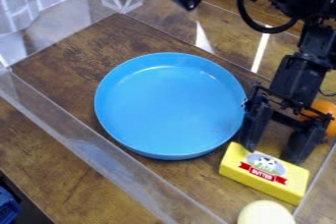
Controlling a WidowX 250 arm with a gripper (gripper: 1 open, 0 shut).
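The black gripper (280,130) hangs at the right of the view, directly over the back end of a yellow butter box (262,174) with a red label, which lies on the wooden surface. Its fingers are open, not closed on the box; they are dark and stand apart. A blue plate (168,100) lies just left of the gripper and box.
An orange object (324,119) is partly hidden behind the gripper. A pale egg-like object (265,213) sits at the bottom right. Clear plastic walls (53,113) border the area; bare wood (79,51) is free at the upper left.
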